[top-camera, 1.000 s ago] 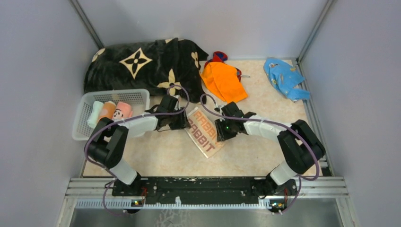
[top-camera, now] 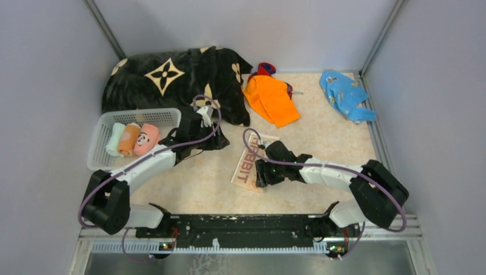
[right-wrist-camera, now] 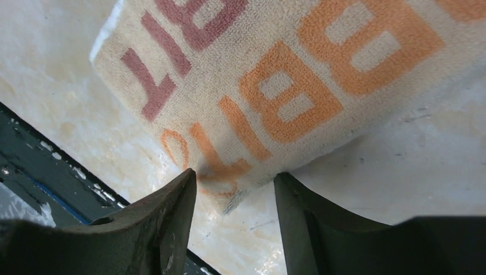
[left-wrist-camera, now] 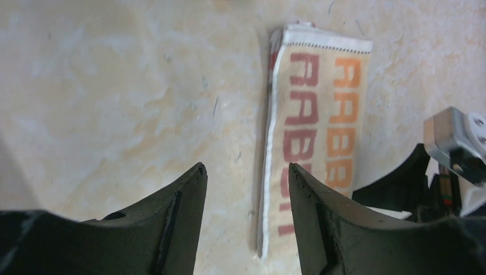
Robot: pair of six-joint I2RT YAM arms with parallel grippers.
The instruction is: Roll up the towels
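Observation:
A folded cream towel (top-camera: 245, 166) with red and orange letters lies flat, slanted, in the middle of the table. In the left wrist view, the folded towel (left-wrist-camera: 312, 126) runs lengthwise to the right of my left gripper, which is open and empty. From above, that left gripper (top-camera: 221, 140) hovers left of the towel. My right gripper (top-camera: 261, 173) is over the towel's near right corner. Its fingers stand apart in the right wrist view, the orange-lettered corner (right-wrist-camera: 252, 129) reaching between and below the tips; whether they touch it, I cannot tell.
At left, a grey basket (top-camera: 97, 137) contains rolled towels (top-camera: 129, 139). A dark patterned blanket (top-camera: 172, 80) lies behind it. An orange cloth (top-camera: 270, 100) and a blue cloth (top-camera: 347, 94) lie at the back. Front table space is clear.
The towel has turned to a different slant. My left gripper came up, away from it. The right gripper has shifted slightly nearer the front and left.

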